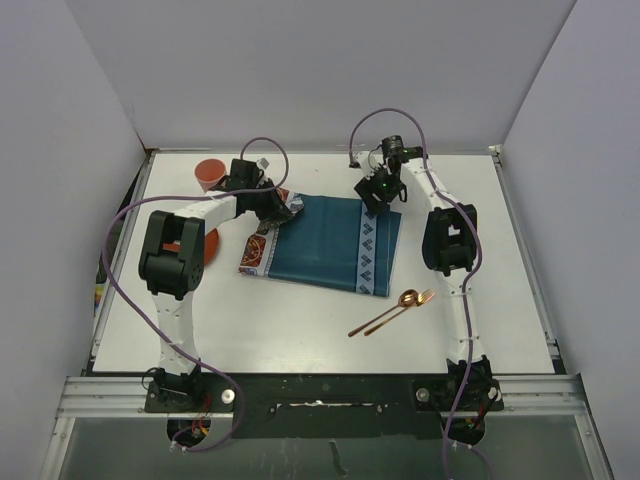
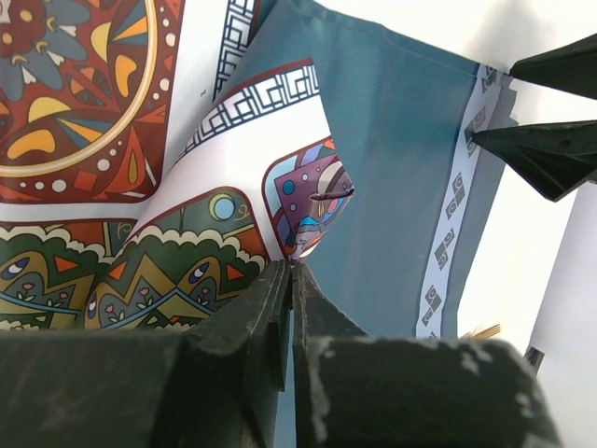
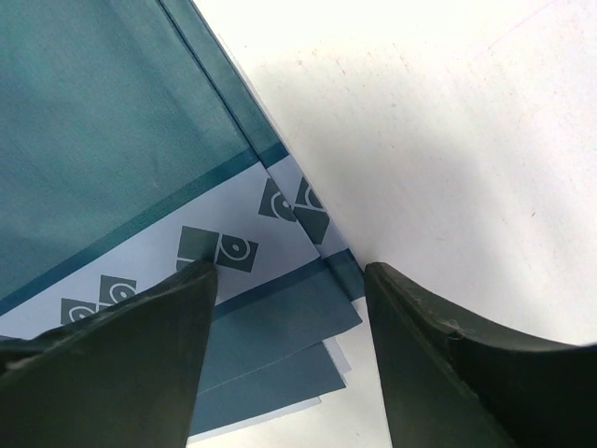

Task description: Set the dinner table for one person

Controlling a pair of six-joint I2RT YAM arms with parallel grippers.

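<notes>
A teal cloth [image 1: 322,240] lies on the table, with pale diamond bands and a patterned orange-red end at the left. One patterned part of it [image 2: 252,163] is folded up, and my left gripper is shut on its edge. Over the cloth's far right corner [image 3: 280,317] stands my right gripper, partly open; its fingers are on either side of that corner, with no grip on it visible. The orange plate [image 1: 211,246] is partly under the left arm. An orange cup [image 1: 210,173] stands behind it.
A spoon [image 1: 407,299] and a fork [image 1: 424,297] lie side by side just off the cloth's near right corner. Bare white table [image 1: 300,335] shows in front of the cloth and along the right side.
</notes>
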